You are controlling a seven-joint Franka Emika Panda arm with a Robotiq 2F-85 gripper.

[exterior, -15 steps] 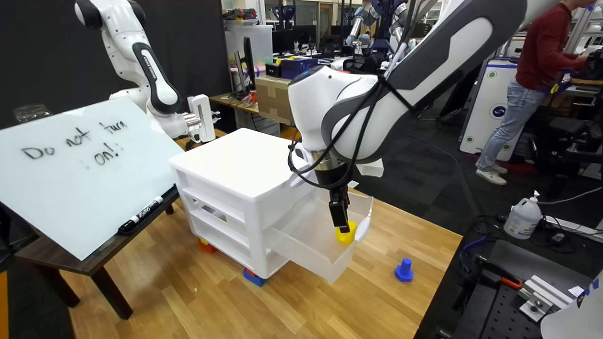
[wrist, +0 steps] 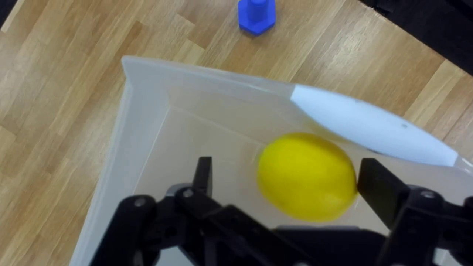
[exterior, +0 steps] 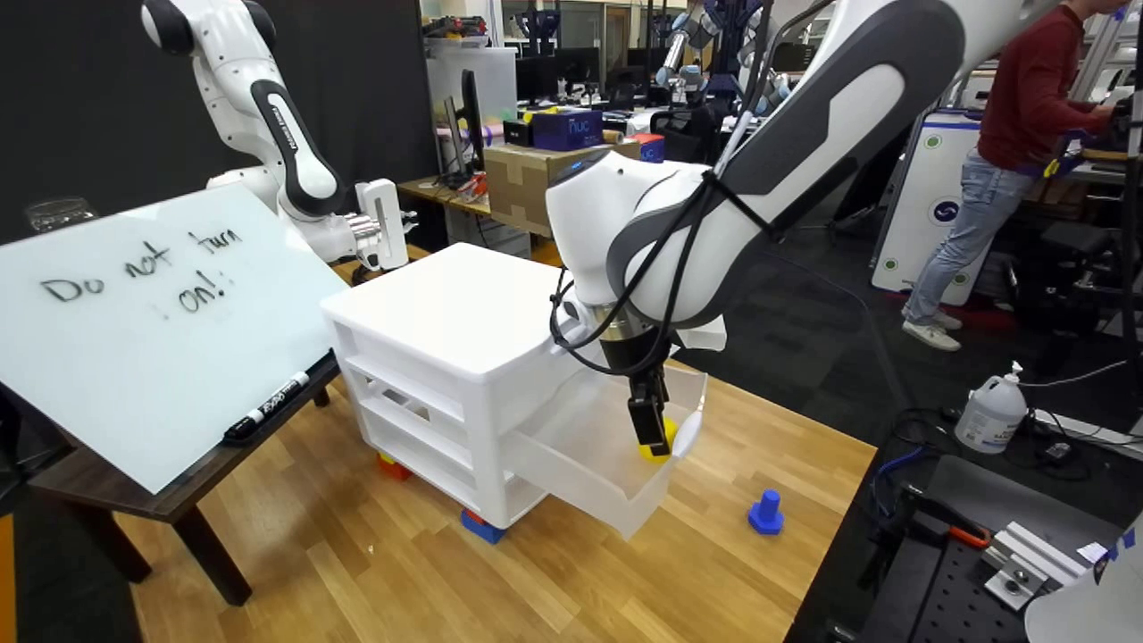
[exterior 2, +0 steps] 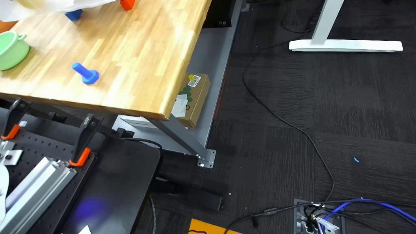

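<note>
A round yellow object (wrist: 306, 177) lies inside the pulled-out translucent drawer (wrist: 146, 128), close to the drawer's front wall with its white handle (wrist: 377, 126). My gripper reaches down into the drawer and stands open, its fingers on either side of the yellow object. The right finger (wrist: 377, 190) is against or very near it, while a wide gap separates it from the left finger (wrist: 203, 175). In exterior view 1 the gripper partly covers the yellow object (exterior: 670, 434). The drawer belongs to a white drawer unit (exterior: 450, 311).
A blue bolt-shaped piece (exterior: 766, 513) stands on the wooden table in front of the drawer. Left of the unit, a whiteboard (exterior: 161, 321) leans on a dark stand. A green pot (exterior 2: 13, 50) shows in exterior view 2. Table in front of the unit is mostly bare.
My gripper has sunk slightly lower into the drawer, beside the yellow object, and now hides more of it. The drawer and the blue piece have stayed put.
</note>
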